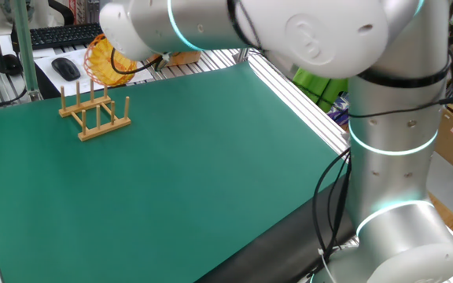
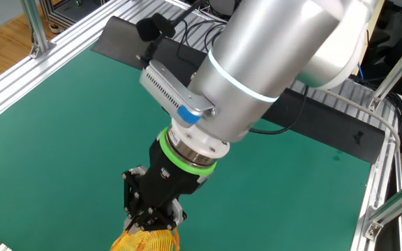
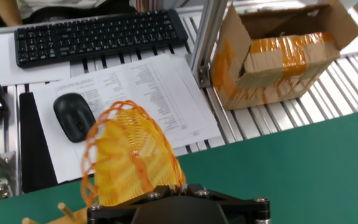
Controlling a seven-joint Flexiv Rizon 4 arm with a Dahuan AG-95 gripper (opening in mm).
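A yellow woven basket with an orange rim (image 3: 126, 155) hangs tilted from my gripper, which is shut on its edge. The fingertips are mostly hidden in the wrist view. In exterior view 2, the basket (image 2: 145, 242) shows at the bottom edge, directly below the gripper (image 2: 151, 224). Exterior view 1 has the basket (image 1: 107, 63) near the table's back edge, behind the wooden peg rack (image 1: 104, 132), while the arm hides the gripper. That rack stands upright and empty on the green mat.
Beyond the mat lie a black mouse (image 3: 74, 117), a keyboard (image 3: 101, 38) and paper sheets (image 3: 185, 102). An open cardboard box (image 3: 278, 71) stands at the back right. Most of the green mat (image 1: 179, 173) is clear.
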